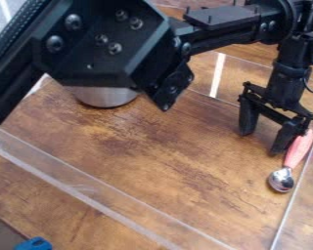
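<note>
A spoon with a pink handle (299, 150) and a shiny metal head (281, 180) lies on the wooden table at the right. My black gripper (265, 135) is open just left of the handle's upper end, its fingers low by the table with nothing clearly between them. A metal pot (99, 96) at the back left is mostly hidden behind my arm.
The wooden table (146, 176) is clear across its middle and front. Strips of clear tape cross it. A small blue object (31, 243) sits at the bottom left edge.
</note>
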